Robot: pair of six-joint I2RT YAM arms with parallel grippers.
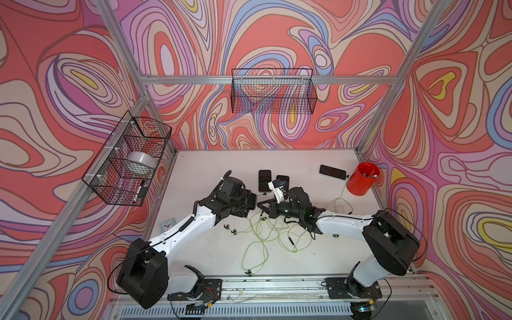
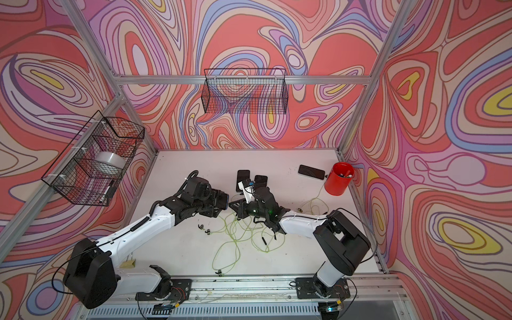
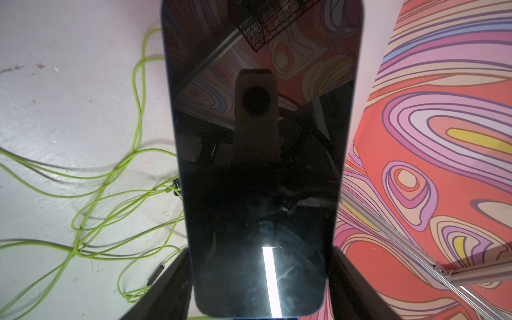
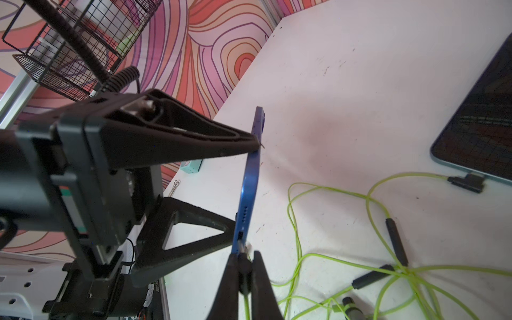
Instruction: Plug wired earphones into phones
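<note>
A dark-screened phone (image 3: 261, 176) with a blue edge hangs above the table, with my left gripper closed in on its two sides. In the right wrist view the phone's blue edge (image 4: 247, 197) stands nearly upright between the left fingers. My right gripper is shut on a black earphone plug (image 4: 243, 266), its green cable running down behind. The plug's tip is at the lower end of the phone's edge; whether it sits inside the port I cannot tell. Green earphone cables (image 1: 262, 234) lie tangled on the table below.
Two dark phones, one (image 1: 264, 180) with a plug at its edge, lie behind the grippers. Another phone (image 1: 332, 171) rests at the back right beside a red bucket (image 1: 361, 180). The table's left rear area is clear.
</note>
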